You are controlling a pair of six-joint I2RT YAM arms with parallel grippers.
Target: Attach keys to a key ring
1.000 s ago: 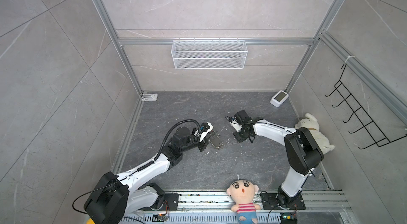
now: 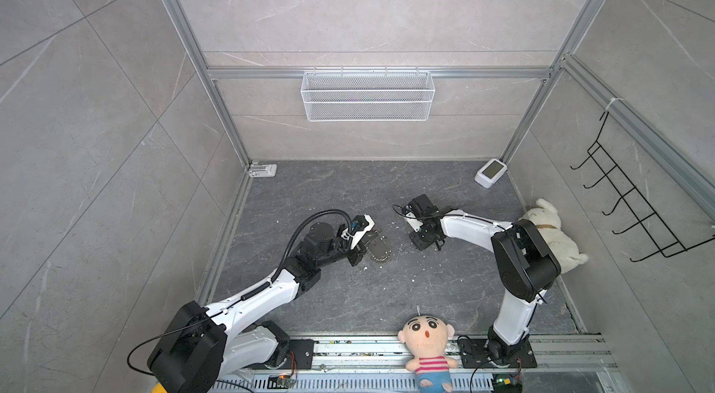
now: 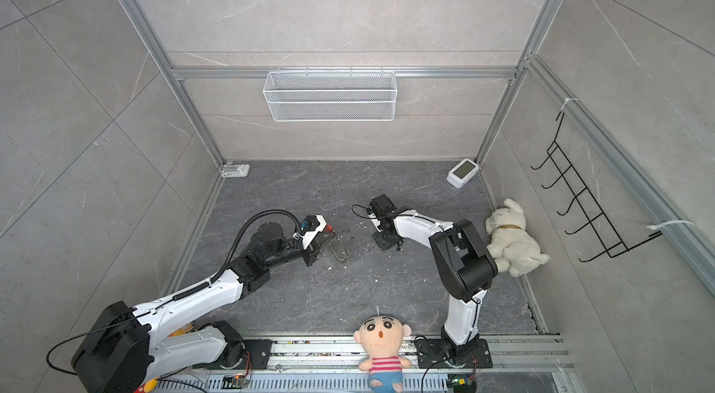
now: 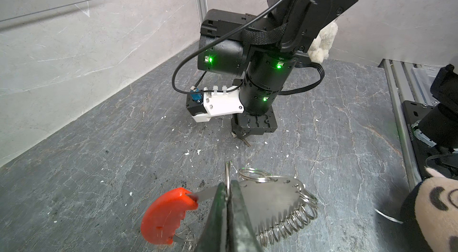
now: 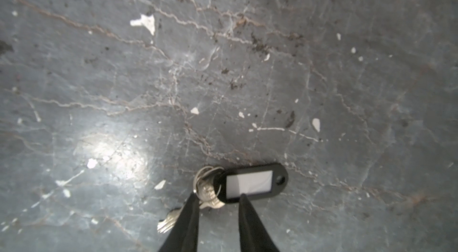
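In the right wrist view, a key ring (image 5: 207, 170) with keys (image 5: 169, 221) and a black tag (image 5: 250, 180) lies on the floor. My right gripper points down at it, fingers apart, nothing clearly held. My left gripper is shut, a thin metal piece rising at its tips; whether it is held is unclear. Behind it in the left wrist view are a grey plate with spring-like wire coils (image 4: 286, 216), loose rings (image 4: 252, 171) and a red-handled piece (image 4: 162, 216).
A white plush bear (image 3: 514, 244) lies by the right wall, a doll (image 2: 424, 341) at the front edge. A white mesh basket (image 2: 366, 95) hangs at the back. Open floor surrounds the grippers.
The right arm has shifted slightly to the left over the floor. The left arm has not visibly moved.
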